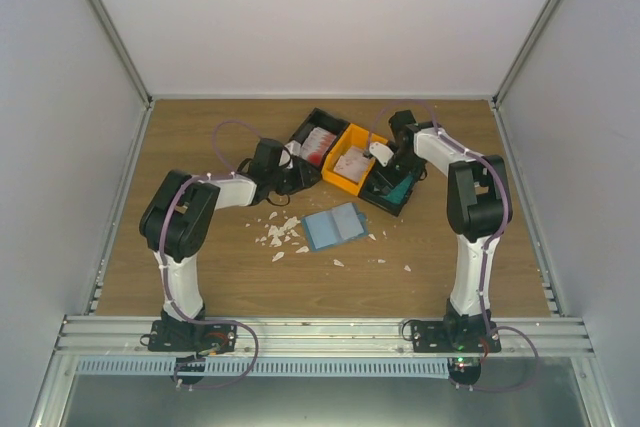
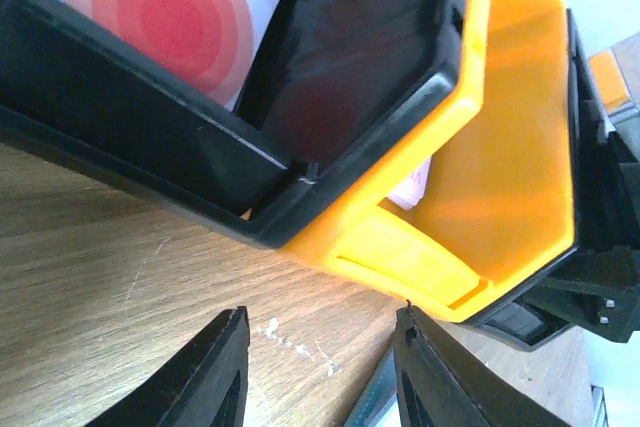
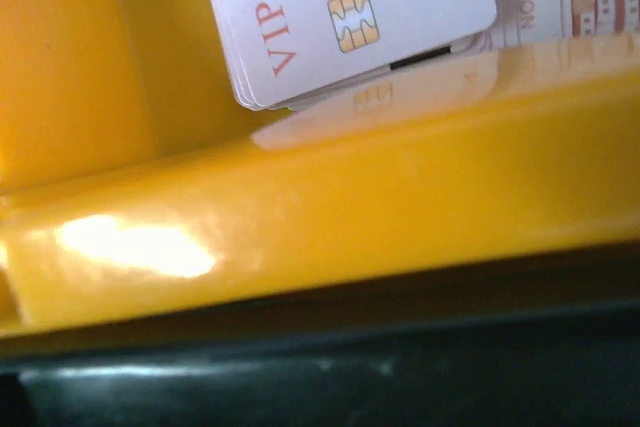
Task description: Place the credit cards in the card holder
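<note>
White VIP cards (image 3: pixel 350 17) lie stacked in the yellow box (image 1: pixel 343 172). Red-and-white cards (image 1: pixel 316 144) sit in the black box to its left, and teal items in the right black box (image 1: pixel 385 202). The open blue card holder (image 1: pixel 322 228) lies on the table in front. My left gripper stands part open, nothing between its fingers, low in front of the left box. My right gripper (image 1: pixel 385 175) is over the right black box; its fingers are hidden in its own view and unclear from above.
White scraps (image 1: pixel 278 256) are scattered around the holder. The table's front part is mostly clear. The three boxes stand side by side at the back, between both arms.
</note>
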